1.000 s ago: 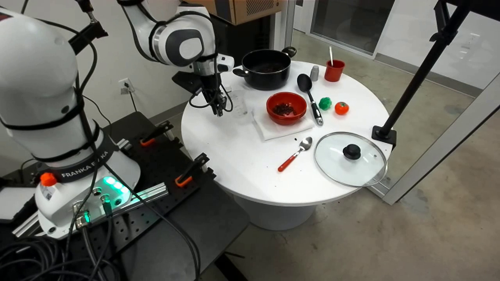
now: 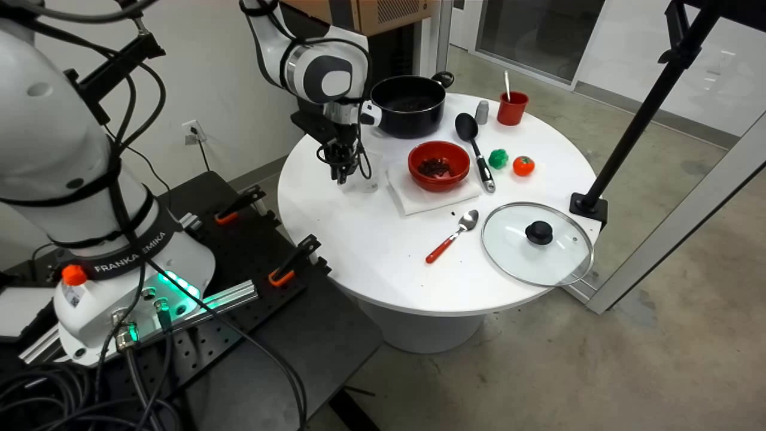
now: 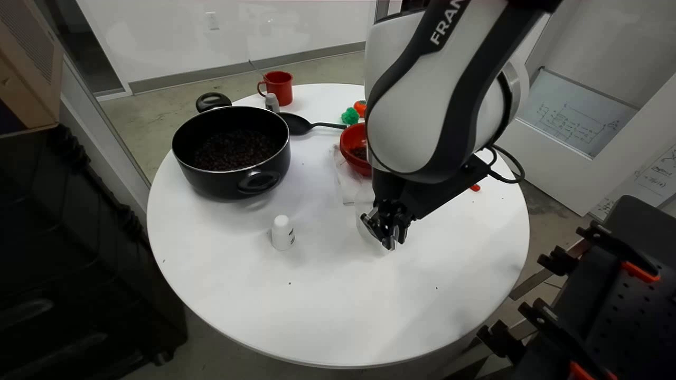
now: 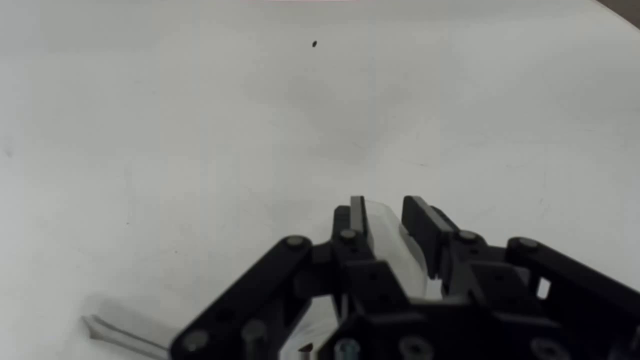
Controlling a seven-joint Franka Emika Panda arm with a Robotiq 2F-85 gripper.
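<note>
My gripper is low over the near-left part of the white table, its fingers closed around a pale, see-through piece (image 4: pixel 393 246). This looks like part of the clear container (image 2: pixel 370 181), seen faintly beside the gripper (image 2: pixel 341 175) in exterior view 1. From the other side, the gripper (image 3: pixel 390 240) hides most of it. Its full shape and tilt are hard to make out, and I cannot tell whether it touches the table.
A white-capped shaker (image 3: pixel 282 234) and a black pot (image 3: pixel 231 183) of dark beans stand nearby. A red bowl (image 2: pixel 439 179) rests on a white cloth (image 2: pixel 431 205). Farther off lie a ladle (image 2: pixel 467 128), a spoon (image 2: pixel 452 238) and a glass lid (image 2: pixel 513 248). The front table area is clear.
In exterior view 1, the arm and gripper have moved a little to the right.
</note>
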